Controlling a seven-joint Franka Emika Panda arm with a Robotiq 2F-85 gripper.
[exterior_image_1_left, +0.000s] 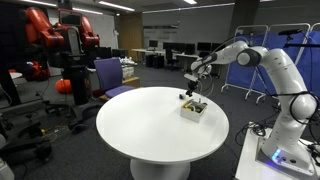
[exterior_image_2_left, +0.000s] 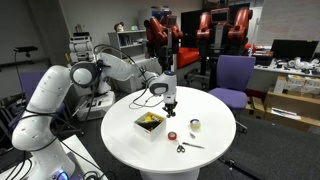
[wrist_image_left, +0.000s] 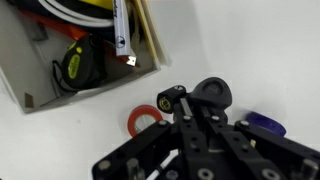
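Note:
My gripper (exterior_image_2_left: 170, 106) hangs above the white table, on the far side of the open box from the arm's base. In the wrist view its fingers are closed around a small black object (wrist_image_left: 212, 93), whose full shape is hard to make out. The light cardboard box (exterior_image_1_left: 184, 113) holds several items, among them a black-and-yellow tape measure (wrist_image_left: 78, 65) and dark cables. The box lies to the upper left in the wrist view, apart from the gripper.
On the table (exterior_image_2_left: 135, 172) lie a red tape roll (exterior_image_2_left: 172, 135), scissors (exterior_image_2_left: 181, 149) and a yellowish roll (exterior_image_2_left: 195, 125). A dark purple item (wrist_image_left: 265, 123) shows in the wrist view. Much of the tabletop is clear. A purple chair (exterior_image_2_left: 230, 80) stands beyond it.

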